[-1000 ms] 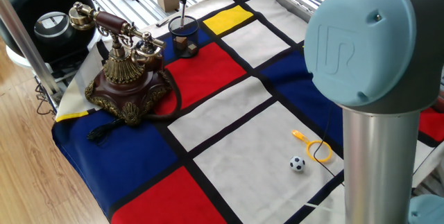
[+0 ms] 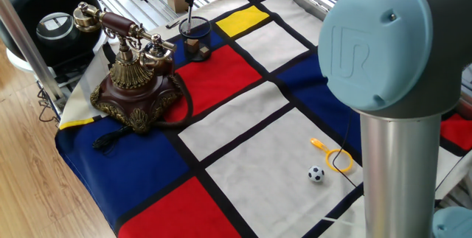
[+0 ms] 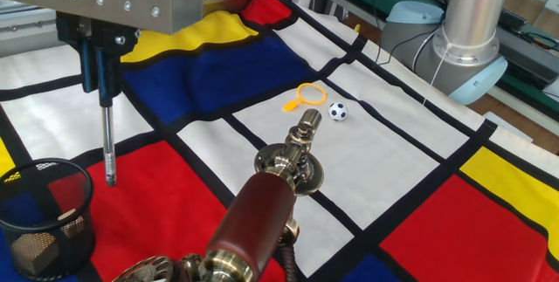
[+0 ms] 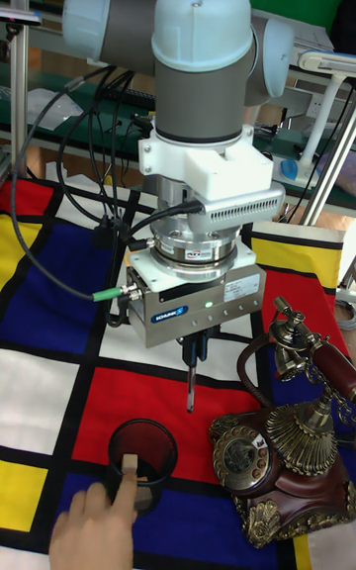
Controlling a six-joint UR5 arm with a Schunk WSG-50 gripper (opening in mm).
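Observation:
My gripper [image 3: 110,182] hangs fingers down above the cloth, shut, with nothing seen between its slim metal fingers. In exterior view 3 the gripper [image 4: 191,408] stands over the red patch, behind a black mesh cup [image 4: 141,437] and left of the telephone. Wooden blocks [image 3: 35,256] lie inside the mesh cup [image 3: 77,196]. A person's hand [image 4: 93,529] reaches in from the bottom of exterior view 3, a finger over the cup by a block. From exterior view 1, the gripper's upper part is cut off by the frame's top.
An ornate brown telephone [image 2: 140,91] stands on the patterned cloth [image 2: 243,127]. Far from the cup lie a small football [image 2: 316,174] and an orange hoop with a handle [image 2: 338,160]. Open cloth spreads between them and the telephone.
My gripper has shifted slightly left in exterior view 1, and the arm's blue-capped joint has moved a little left too. The telephone, cup, football and hoop have stayed put.

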